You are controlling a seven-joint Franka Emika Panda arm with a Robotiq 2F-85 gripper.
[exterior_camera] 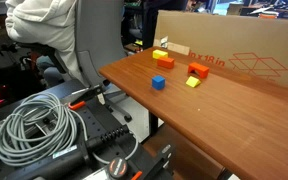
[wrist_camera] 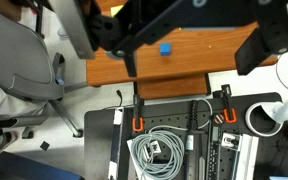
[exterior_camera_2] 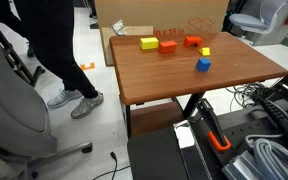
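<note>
In the wrist view my gripper is open, its dark blurred fingers wide apart with nothing held between them. Well below it, a blue block (wrist_camera: 165, 48) lies on the wooden table, seen through the gap closer to the left finger. From the side, the same blue block (exterior_camera: 158, 82) sits near the table's edge. A small yellow block (exterior_camera: 192, 82) and a red block (exterior_camera: 198, 70) lie to its right. Another red block (exterior_camera_2: 167, 46) and a larger yellow block (exterior_camera_2: 149, 43) are farther along the table. The exterior views do not clearly show the gripper.
A cardboard panel (exterior_camera: 229, 48) stands along the table's back. Below the front edge, a dark bench (exterior_camera_2: 164, 155) carries a coiled grey cable (wrist_camera: 159, 148) and orange-handled clamps. Much of the wooden tabletop (exterior_camera: 239, 120) is bare.
</note>
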